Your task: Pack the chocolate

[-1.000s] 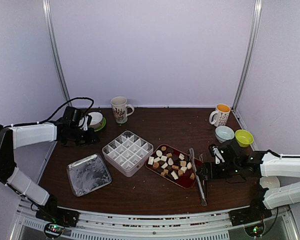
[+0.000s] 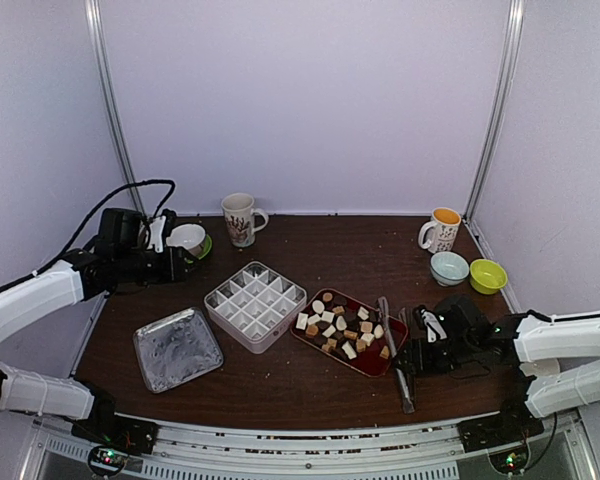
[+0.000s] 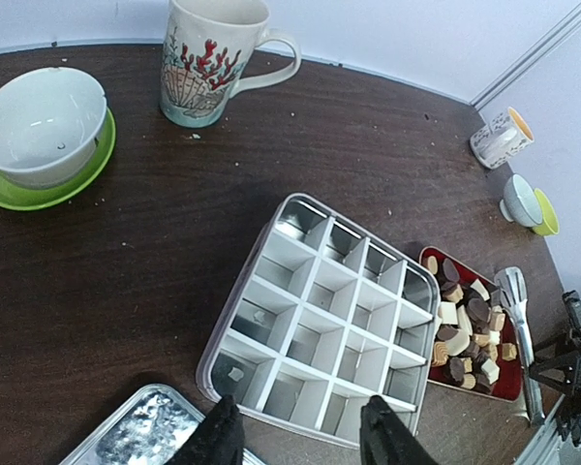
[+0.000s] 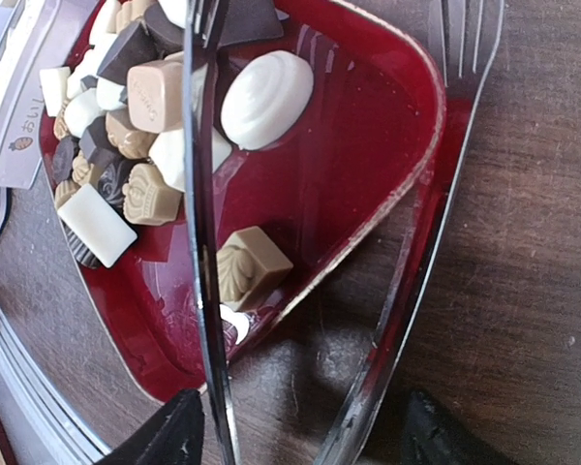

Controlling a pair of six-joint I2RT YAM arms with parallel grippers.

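Note:
The divided plastic box [image 2: 255, 305] sits mid-table with empty compartments. Right of it is the red tray [image 2: 370, 365] of mixed chocolates [image 4: 155, 97]. Metal tongs [image 2: 384, 330] lie at the tray's right end; in the right wrist view their two arms run up between my right gripper, whose fingers stand apart around them; whether they touch is unclear. My left gripper is open above the left side of the table, near the box in its view.
The silver lid [image 2: 177, 350] lies front left. A white bowl on a green plate [image 2: 190, 240] and a mug [image 2: 238, 220] stand at the back; another mug [image 2: 442, 228] and two bowls [image 2: 488, 276] stand at the right. The back centre is clear.
My left arm has risen and drawn back slightly to the left. My right arm has shifted slightly lower at the tongs.

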